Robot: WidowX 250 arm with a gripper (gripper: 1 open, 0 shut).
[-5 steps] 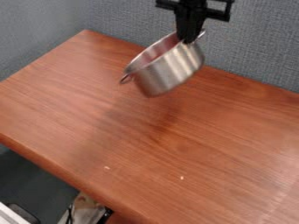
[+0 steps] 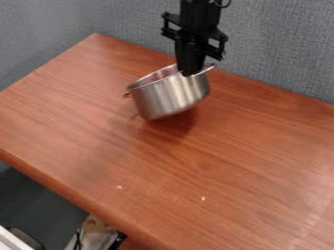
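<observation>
A steel pot (image 2: pixel 170 96) with small side handles is tilted over the back middle of the wooden table (image 2: pixel 235 186), its lower edge at or just above the surface; I cannot tell if it touches. My black gripper (image 2: pixel 192 70) reaches down from the top to the pot's far rim and is shut on that rim, with the fingertips partly hidden there.
Grey fabric panels (image 2: pixel 274 54) border the table at the back and left. The table's right and front areas are clear. Cables and small items lie on the floor beyond the near left edge.
The pot has moved down and slightly left toward the tabletop with my gripper, and it looks less steeply tilted than before.
</observation>
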